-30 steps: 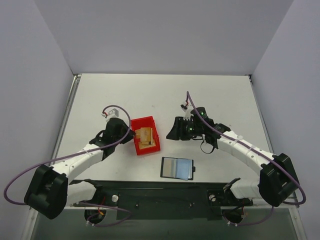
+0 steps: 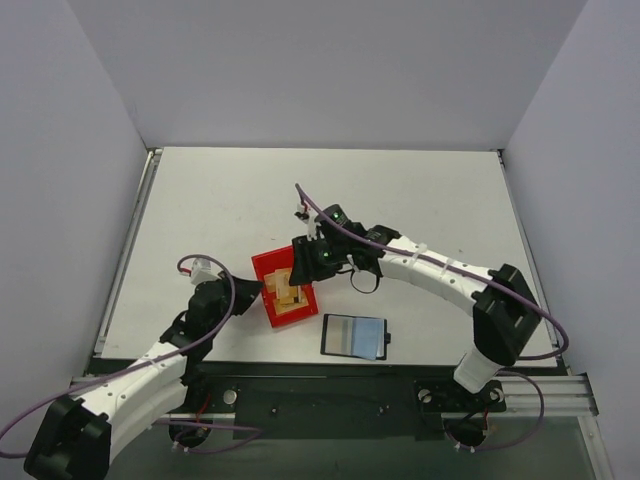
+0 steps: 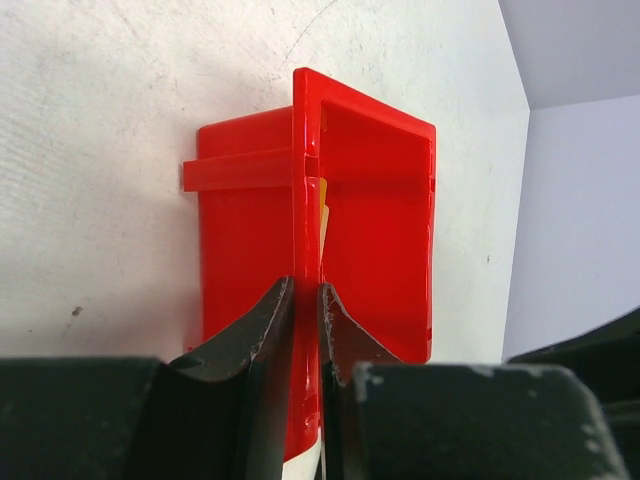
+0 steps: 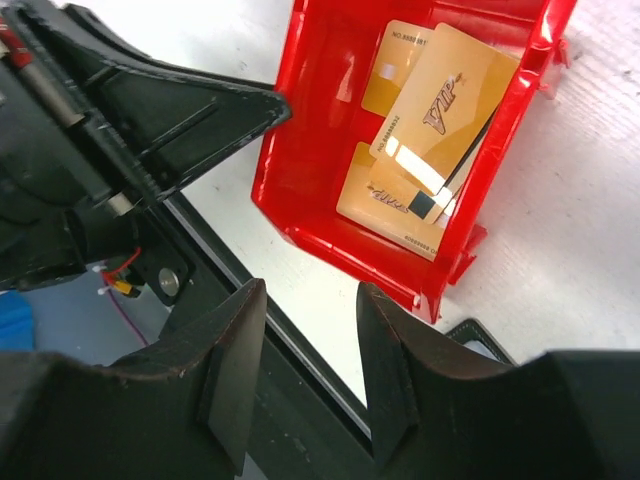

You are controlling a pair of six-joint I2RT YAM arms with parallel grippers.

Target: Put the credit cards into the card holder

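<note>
Several gold cards (image 4: 445, 110) lie loose and overlapping inside a red box (image 2: 259, 266) left of the table's middle. My left gripper is shut on the box's left wall, as the left wrist view shows. Over the box's right side hangs my right gripper (image 2: 305, 270), its fingers apart with nothing between them; the right wrist view has this gripper near the box's front end. The card holder (image 2: 354, 336), dark-edged with clear pockets, lies flat to the right of the box near the table's front edge.
The left gripper's fingers (image 4: 235, 112) reach over the box's side, close to the right gripper. White table (image 2: 440, 210) stays clear at the back and right. A dark rail runs along the front edge.
My right arm has moved left, from beside the box to above it. The left gripper and the red box have shifted slightly left and toward the front. The card holder has stayed put.
</note>
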